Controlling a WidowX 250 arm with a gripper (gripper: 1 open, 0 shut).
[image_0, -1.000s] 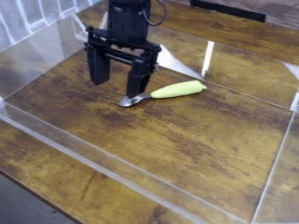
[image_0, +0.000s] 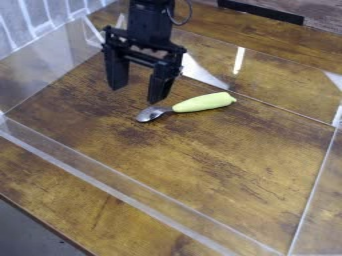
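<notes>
My black gripper (image_0: 136, 78) hangs from the top of the view over the wooden surface, open, its two fingers apart with nothing seen between them. Below and to the right of it a spoon (image_0: 202, 103) with a pale green handle lies on the wood, its metal bowl pointing left, just under the right finger.
Clear low plastic walls (image_0: 131, 180) border the wooden area (image_0: 181, 165) on several sides. The front of the board is bare. A white slatted object (image_0: 40, 22) stands at the top left, and a dark strip (image_0: 281, 12) runs at the back right.
The gripper has shifted very slightly upward, away from the spoon's bowl. The spoon lies where it was.
</notes>
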